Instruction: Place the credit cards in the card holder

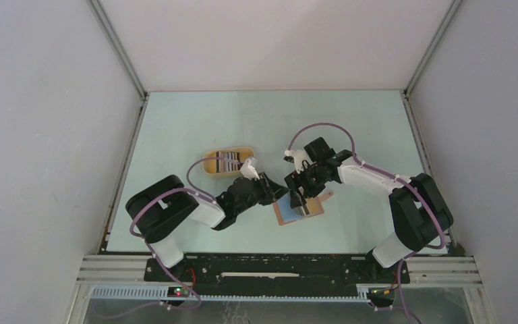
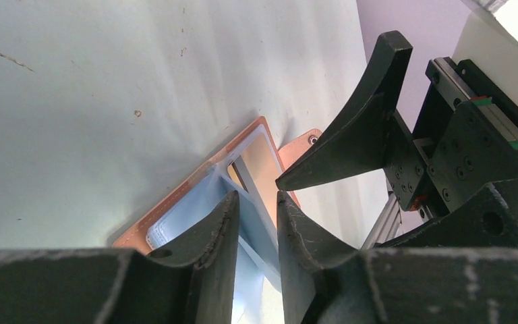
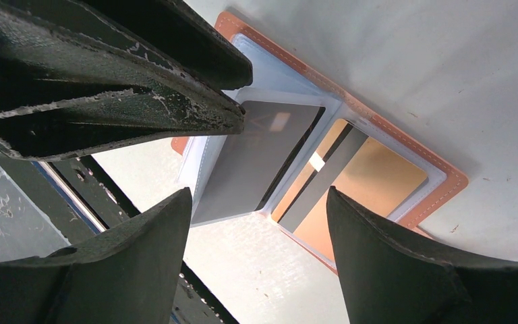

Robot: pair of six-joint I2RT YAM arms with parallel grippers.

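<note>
The tan-bordered card holder (image 1: 286,221) lies open on the table in the top view. In the right wrist view, a gold card (image 3: 378,177) with a dark stripe sits in its right-hand clear sleeve. A grey card (image 3: 260,155) shows in a raised sleeve page beside it. My left gripper is shut on the edge of this clear sleeve page (image 2: 260,206), holding it tilted up. Over the holder, my right gripper stands open, its fingers apart with no card gripped.
A tan basket (image 1: 208,167) with several cards (image 1: 228,160) in it stands farther back on the left. The two grippers are close together above the holder. The back and right of the table (image 1: 371,115) are otherwise clear.
</note>
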